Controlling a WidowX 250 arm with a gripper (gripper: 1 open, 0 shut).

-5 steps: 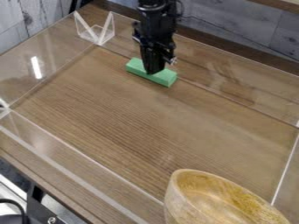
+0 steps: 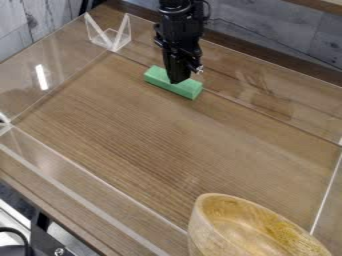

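Note:
My black gripper [image 2: 183,58] hangs at the top centre of the camera view, just above a green rectangular block [image 2: 173,87] that lies on the wooden table [image 2: 147,150]. Its fingers are dark and small, so I cannot tell whether they are open or shut.
A clear plastic object [image 2: 111,32] stands at the upper left. A large yellow container [image 2: 251,228] is at the bottom right. A grey wall edges the back. The middle and left of the table are clear.
My gripper has moved slightly to the right above the green block, which stays lying in about the same place.

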